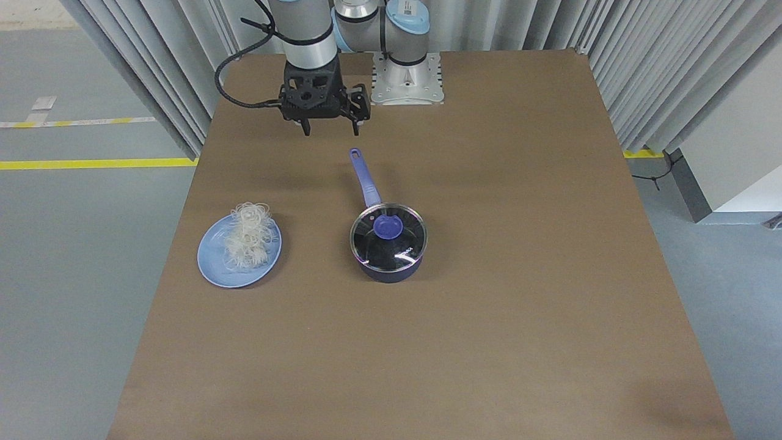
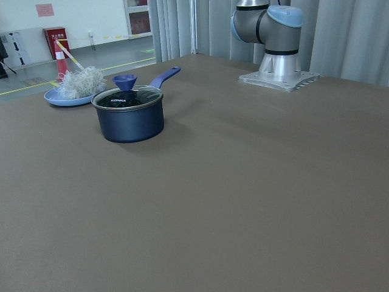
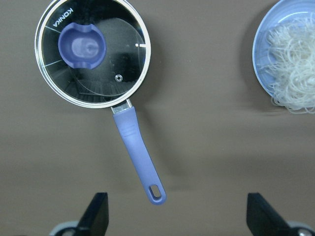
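A dark blue saucepan (image 2: 130, 125) with a glass lid and blue knob (image 1: 388, 227) stands mid-table, its long blue handle (image 3: 135, 147) pointing toward the robot side. Beside it, a blue plate (image 1: 217, 267) holds a heap of white noodle-like strands (image 3: 295, 64). My gripper (image 1: 330, 129) hangs open above the table behind the saucepan handle, nothing between its fingers. In the wrist view both fingertips sit at the bottom, wide apart, either side of and behind the handle's end.
The brown table (image 1: 513, 308) is otherwise clear on the right and toward the front. The robot's white base plate (image 1: 407, 91) is at the back edge, with grey curtains behind it.
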